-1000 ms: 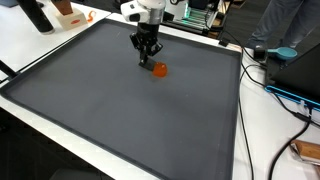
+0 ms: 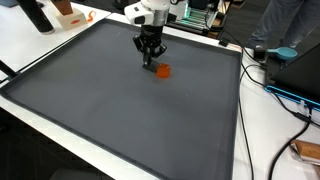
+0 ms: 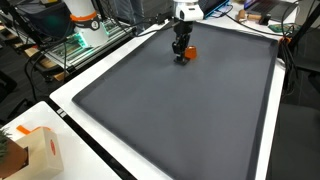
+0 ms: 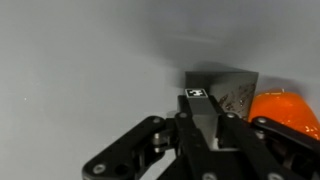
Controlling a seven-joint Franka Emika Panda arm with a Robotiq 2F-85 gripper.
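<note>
My gripper (image 2: 150,63) is low over the dark mat at its far side, fingers close together. In the wrist view a small dark block (image 4: 238,92) with a speckled grey side sits right at the fingertips, and the gripper appears shut on it. The exact grip is hidden by the fingers. Touching or very close to the block is a shiny orange object (image 4: 285,108), partly cut off behind the gripper. From outside, this orange object (image 3: 190,53) stands just beside the gripper (image 3: 181,56).
The dark mat (image 2: 110,105) is bare toward the front and both sides, with a pale border around it. Cables (image 2: 262,75) and equipment lie beyond the right edge. A cream case (image 3: 45,155) stands off the mat at the near left.
Over the last second the orange object has shifted slightly to the right and toward the front in exterior view 1. My gripper has barely moved and stays low.
</note>
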